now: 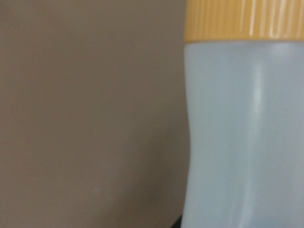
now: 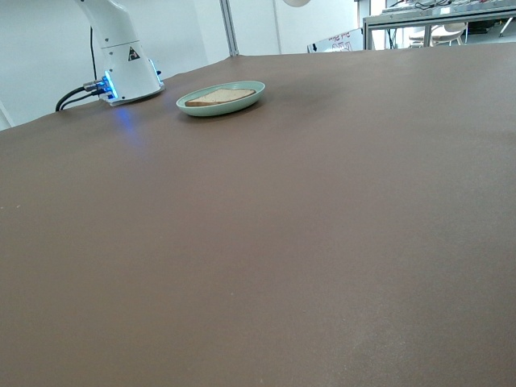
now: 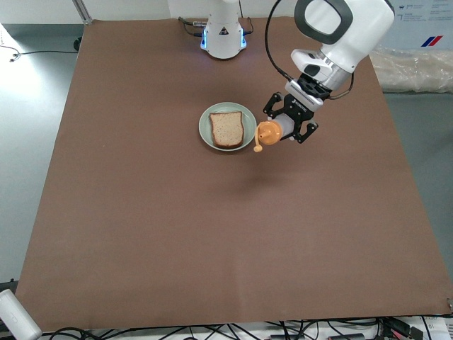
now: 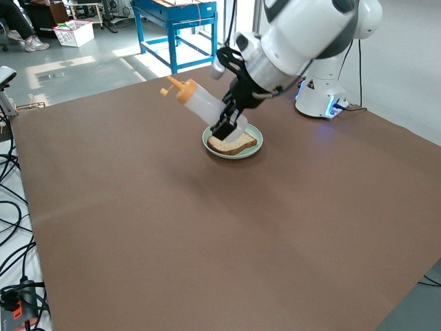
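Observation:
My gripper (image 3: pixel 290 118) is shut on a translucent squeeze bottle (image 4: pixel 205 105) with an orange nozzle cap (image 3: pixel 270 132); the bottle is tilted and fills the right of the wrist view (image 1: pixel 242 133). A slice of bread (image 3: pixel 226 129) lies on a pale green plate (image 3: pixel 227 107). In the camera left view the bottle is just right of the plate, above the table; in the top view the plate (image 2: pixel 193 108) shows with the bread, and the gripper is out of sight.
The brown table (image 3: pixel 212 234) is otherwise clear. The white robot base (image 3: pixel 224 35) stands at the back, with cables beside it. More cables lie along the near edge outside the tabletop.

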